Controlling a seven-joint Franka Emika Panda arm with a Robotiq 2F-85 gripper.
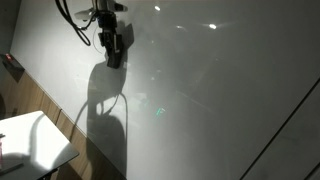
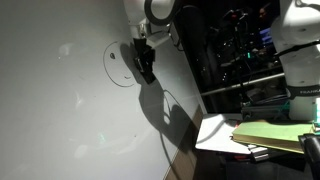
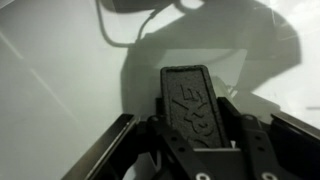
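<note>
A dark, block-shaped eraser (image 3: 190, 90) with raised lettering on its face lies between the fingers of my gripper in the wrist view. The fingers are shut on it. In exterior view 1 the eraser (image 1: 113, 58) is at the whiteboard (image 1: 205, 85), near the upper left; whether it touches the surface I cannot tell. Exterior view 2 shows a thin dark circle (image 2: 107, 60) drawn on the board, with small marks inside. My gripper (image 2: 143, 60) is at the circle's right side there, hiding part of it.
A white table (image 1: 35, 145) stands below left of the board in exterior view 1. In exterior view 2 a pale green flat object (image 2: 270, 134) lies near other equipment at the right. Faint green marks (image 1: 159, 112) show on the board, which is otherwise largely clear.
</note>
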